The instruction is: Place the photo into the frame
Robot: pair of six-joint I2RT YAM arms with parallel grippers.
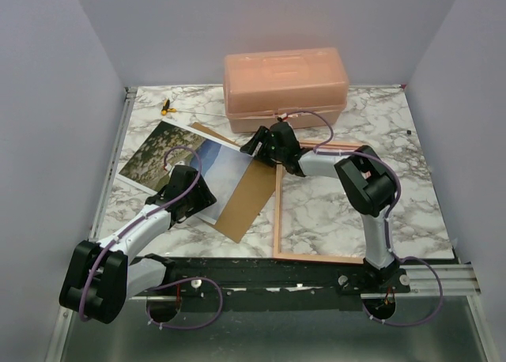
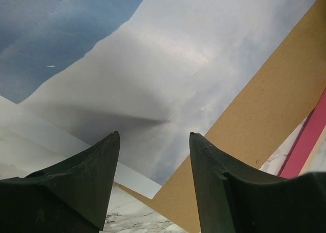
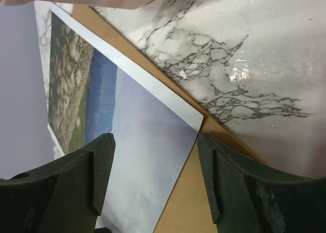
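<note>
The photo (image 1: 150, 152) lies slanted on a brown board (image 1: 247, 208), white-bordered, showing blue water, grass and a pale area (image 2: 127, 75). My left gripper is part open just above the photo's lower corner, the surface visible between its fingers. My right gripper is part open over the photo's upper corner, where the white border meets the board; nothing shows held. The frame (image 1: 277, 228), a light wooden rectangle, lies to the right, partly under the right arm.
A pink translucent box (image 1: 285, 77) stands at the back. A small yellow-black tool (image 1: 165, 109) lies at back left. Bare marble surrounds the pieces; grey walls bound both sides.
</note>
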